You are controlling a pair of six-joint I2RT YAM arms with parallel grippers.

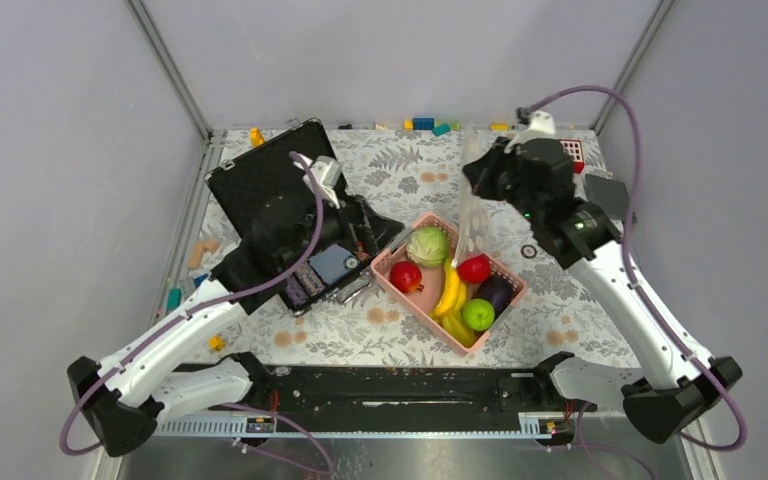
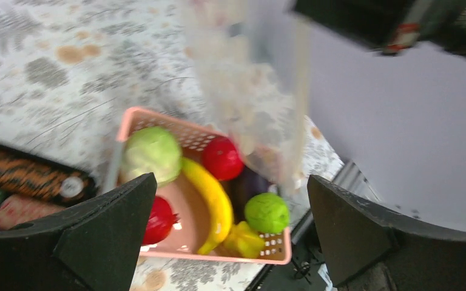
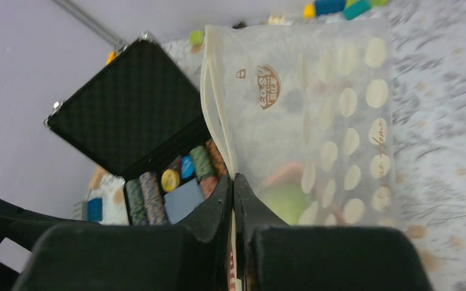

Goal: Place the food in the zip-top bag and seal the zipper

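My right gripper is shut on the edge of a translucent zip top bag (image 3: 297,121), which hangs from it above the pink basket (image 1: 410,305). The basket holds cabbage (image 1: 427,245), red fruits (image 1: 405,276), bananas (image 1: 448,292), an eggplant (image 1: 495,292) and a green apple (image 1: 478,315). My left gripper stands open, left of the bag in the top view; in its wrist view the bag hangs ahead of it, beyond the fingers.
An open black case (image 1: 260,180) with chips lies left of the basket, partly under the left arm. Small coloured blocks (image 1: 423,123) line the back edge. The table right of the basket is mostly clear apart from a small dark ring (image 1: 528,251).
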